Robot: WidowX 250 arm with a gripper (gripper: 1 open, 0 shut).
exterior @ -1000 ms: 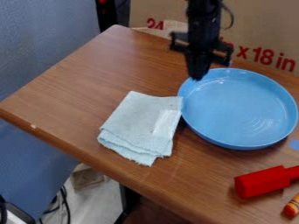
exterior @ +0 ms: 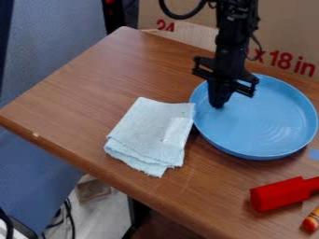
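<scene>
A black robot gripper (exterior: 219, 95) hangs from the top of the view, its tip low over the upper left part of a blue plate (exterior: 262, 126) at the right of the table. Its fingers are dark and overlap, so I cannot tell whether it is open or shut or touching the plate. A folded pale cloth (exterior: 147, 135) lies just left of the plate.
A red object (exterior: 277, 194) lies below the plate at the right, with an orange-and-red item (exterior: 312, 219) near the bottom right corner. A cardboard panel (exterior: 286, 28) stands behind. The wooden table's (exterior: 88, 89) left half is clear.
The gripper has moved down and slightly right, onto the upper left area of the plate. The plate and cloth are unmoved.
</scene>
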